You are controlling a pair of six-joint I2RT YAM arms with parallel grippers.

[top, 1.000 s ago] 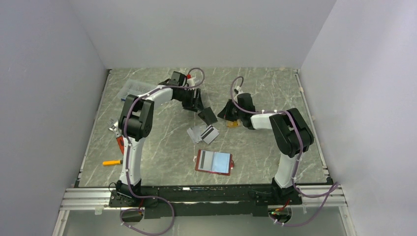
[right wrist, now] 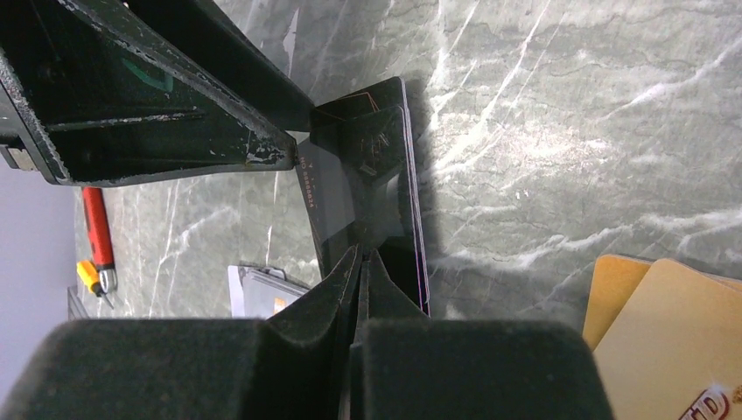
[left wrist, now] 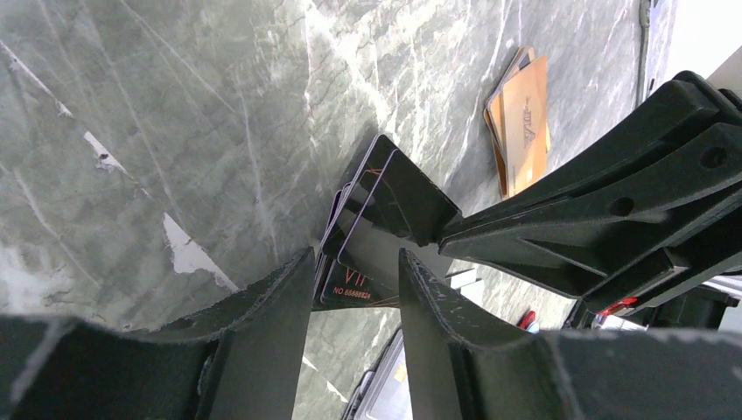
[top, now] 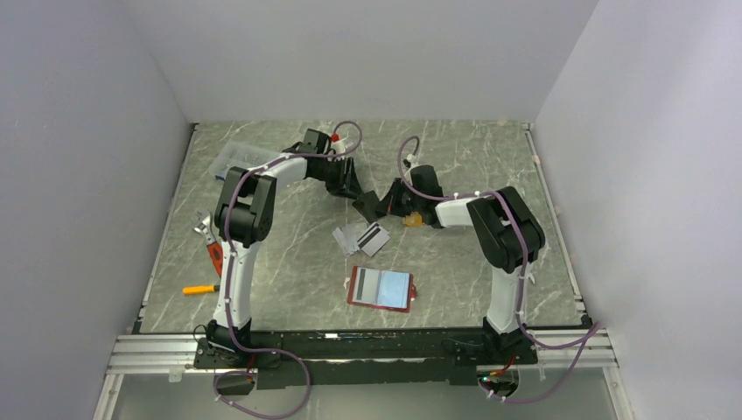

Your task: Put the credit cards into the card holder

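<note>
A small stack of black cards (left wrist: pixel 389 201) lies on the marble table, centre in the top view. My right gripper (top: pixel 388 211) is shut, its tips touching the stack's edge, with nothing visible held between them. My left gripper stands part open just beside the same stack, fingers apart. Grey and white cards (top: pixel 372 241) lie in front of the black ones. Orange cards (right wrist: pixel 665 341) lie to the right, partly under the right arm in the top view. The open card holder (top: pixel 394 290), red-edged with clear sleeves, rests near the front edge.
A clear plastic container (top: pixel 229 159) sits at the back left. Red-handled tools (top: pixel 213 249) and a yellow screwdriver (top: pixel 199 290) lie at the left. The back and right of the table are mostly free.
My right gripper has moved left onto the edge of the black stack. The left arm has barely moved; the cards look nearly unchanged.
</note>
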